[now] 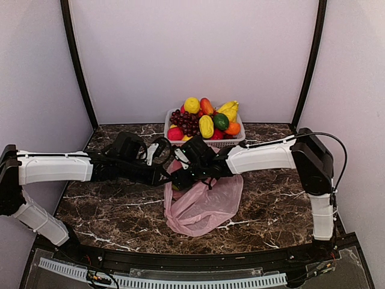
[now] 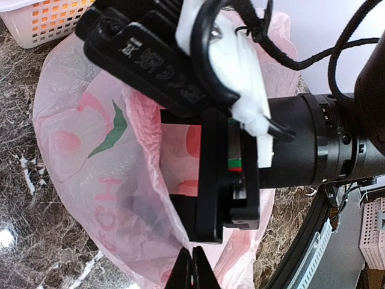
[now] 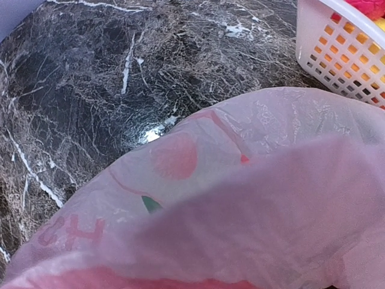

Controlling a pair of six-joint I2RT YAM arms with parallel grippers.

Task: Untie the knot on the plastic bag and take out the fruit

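A pink translucent plastic bag (image 1: pixel 207 208) lies spread open mid-table, its printed side (image 2: pixel 81 144) facing the left wrist camera. My left gripper is shut on the bag's edge at the left of the opening. Over that opening is my right gripper (image 1: pixel 180 179), its fingers apart and reaching inside in the left wrist view. A sliver of green fruit (image 1: pixel 175 186) shows beneath it; the rest is hidden by the gripper and bag. In the right wrist view the bag's film (image 3: pixel 264 223) covers the lower half, and the fingertips cannot be seen.
Behind the bag stands a white basket (image 1: pixel 204 143) heaped with several fruits, close to my right gripper. Bare dark marble table (image 1: pixel 283 205) lies to the right of the bag and also to its left.
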